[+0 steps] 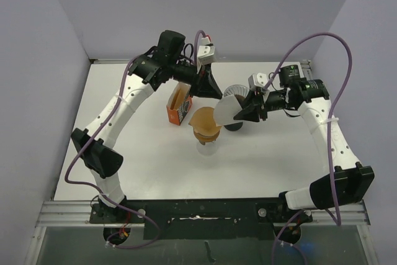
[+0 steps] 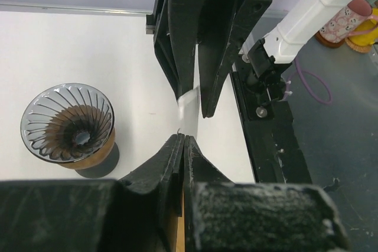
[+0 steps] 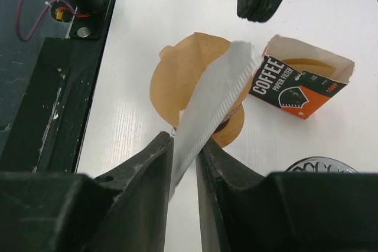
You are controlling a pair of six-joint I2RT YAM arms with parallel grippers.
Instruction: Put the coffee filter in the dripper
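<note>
A white paper filter (image 1: 227,110) is upright between the arms, its lower end between the fingers of my right gripper (image 1: 249,115). In the right wrist view those fingers (image 3: 155,156) stand parted, the filter (image 3: 204,104) lying along one of them. My left gripper (image 1: 219,96) is shut; the right wrist view shows a small gap from its tip (image 3: 253,18) to the filter's upper corner. The left wrist view shows the filter (image 2: 188,113) reaching down near the shut left fingertips (image 2: 179,140). A clear ribbed dripper (image 2: 68,121) on a dark base stands behind, partly hidden in the top view.
Brown paper filters (image 1: 205,121) sit in a clear cup (image 1: 207,148) just left of the white filter. An open orange-and-black filter box (image 3: 300,76) stands further back. The table's front half is clear.
</note>
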